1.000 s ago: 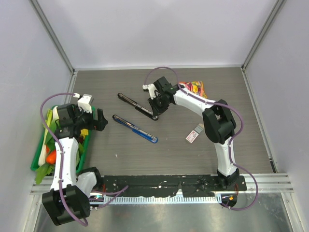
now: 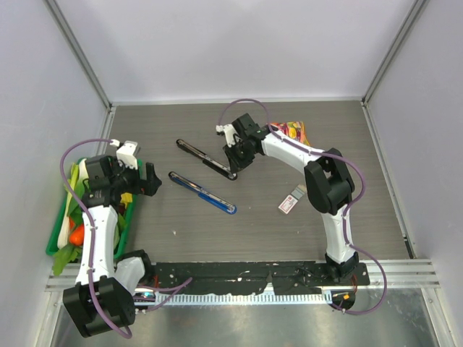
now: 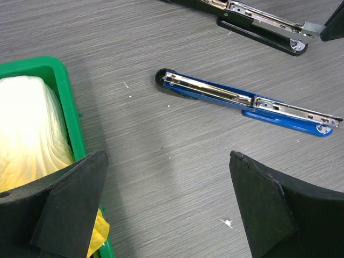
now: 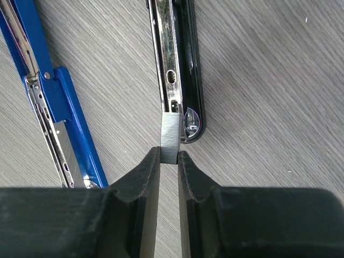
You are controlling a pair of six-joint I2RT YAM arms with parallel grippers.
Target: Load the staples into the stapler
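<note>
A black stapler (image 2: 206, 159) lies opened out flat on the table, a blue stapler (image 2: 202, 193) likewise in front of it. My right gripper is shut on a strip of staples (image 4: 170, 134), which it holds at the end of the black stapler's metal rail (image 4: 166, 64); whether the strip rests inside the rail I cannot tell. My left gripper stands open over the left side of the table, by the green bin. A small box of staples (image 2: 288, 204) lies to the right.
The green bin (image 3: 71, 113) of vegetables fills the left edge. A colourful packet (image 2: 293, 130) lies at the back, behind my right arm. The front middle of the table (image 2: 246, 235) is clear.
My right gripper has shifted very slightly at the black stapler's end. The left arm and both staplers look unmoved.
</note>
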